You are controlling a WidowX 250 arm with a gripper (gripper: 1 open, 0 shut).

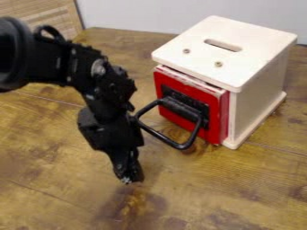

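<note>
A white wooden box [258, 90] with a red front door [211, 131] stands at the right of the camera view, a black loop handle [179, 144] sticking out from the door toward the left. My black gripper [129, 173] points down over the wooden floor, left of and below the handle, its body close to the handle's outer end. Whether its fingers are open or shut is hard to tell.
The wooden surface [204, 198] is clear in front of the box and around the gripper. A light woven panel [30, 85] lies at the upper left, and a pale wall runs along the back.
</note>
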